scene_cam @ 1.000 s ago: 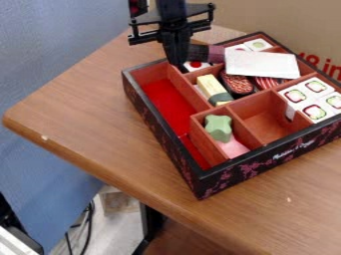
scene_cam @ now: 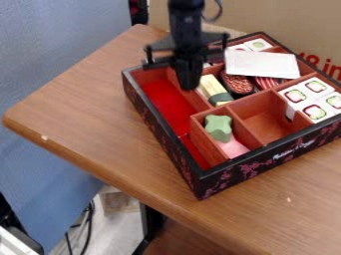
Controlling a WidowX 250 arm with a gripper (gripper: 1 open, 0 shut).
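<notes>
A dark, patterned bento box with red compartments sits on the wooden table. It holds toy sushi: white pieces, a green piece, a pink piece, a yellow piece and red striped pieces. A white lid-like slab lies across the back. My black gripper hangs over the back left of the box, near the yellow piece; motion blur hides whether it is open or shut and what is between its fingers.
The wooden table is clear to the left and front of the box. A cardboard panel stands behind. The table's left edge drops to the floor.
My gripper has moved down and slightly right, lower over the back left of the box. The box and its pieces look unchanged.
</notes>
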